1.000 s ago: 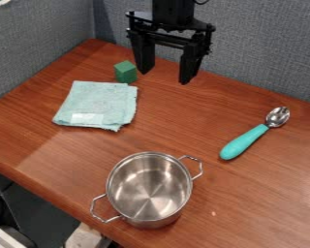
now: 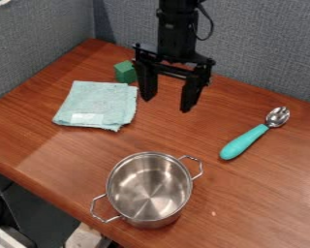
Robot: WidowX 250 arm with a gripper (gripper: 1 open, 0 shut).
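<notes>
My black gripper [image 2: 167,95] hangs over the back middle of the wooden table, open, its two fingers wide apart and nothing visible between them. Behind its left finger sits a green block [image 2: 124,72], partly covered. A folded light-blue cloth [image 2: 96,104] lies left of and below the gripper. A spoon with a turquoise handle [image 2: 242,141] lies on the right. A steel pot [image 2: 148,191] with two wire handles stands at the front middle.
The wooden table [image 2: 235,213] has free room at the front right, at the far left and in the centre between cloth and spoon. Grey padded walls border the back and left.
The gripper has come down in the view, by a fair amount, and now covers part of the green block. The objects on the table have not visibly moved.
</notes>
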